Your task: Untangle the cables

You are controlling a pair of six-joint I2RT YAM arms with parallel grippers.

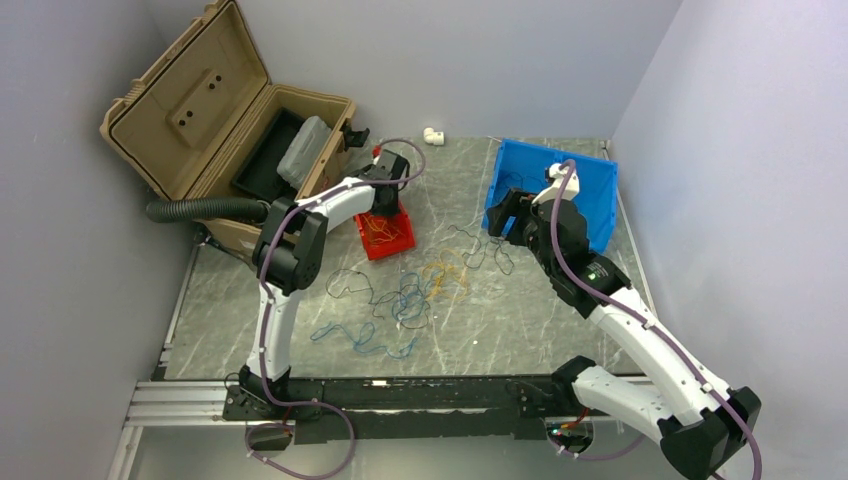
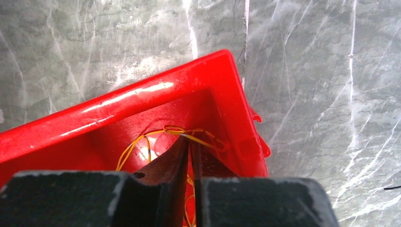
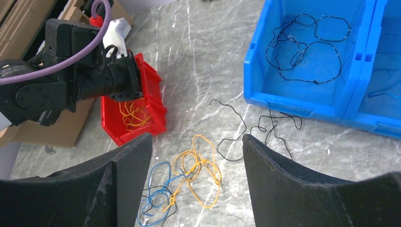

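Note:
My left gripper points down into the red bin (image 2: 229, 94), its fingers close together with a narrow gap between them. A yellow cable (image 2: 158, 132) lies in the bin and passes right at these fingertips; no firm hold on it shows. My right gripper is part open and empty above the table near the blue bin. On the table, a loose yellow cable (image 3: 216, 176) overlaps a tangled blue cable (image 3: 150, 198) and a dark one. Another black cable (image 3: 275, 125) lies in front of the blue bin. Separately, a blue cable (image 1: 365, 342) lies nearer the front.
The divided blue bin (image 3: 302, 101) holds a black cable (image 3: 314, 81) in one compartment and a blue cable (image 3: 387, 90) in the other. An open tan case (image 1: 180, 110) stands behind the left arm. Bare table lies on the front right.

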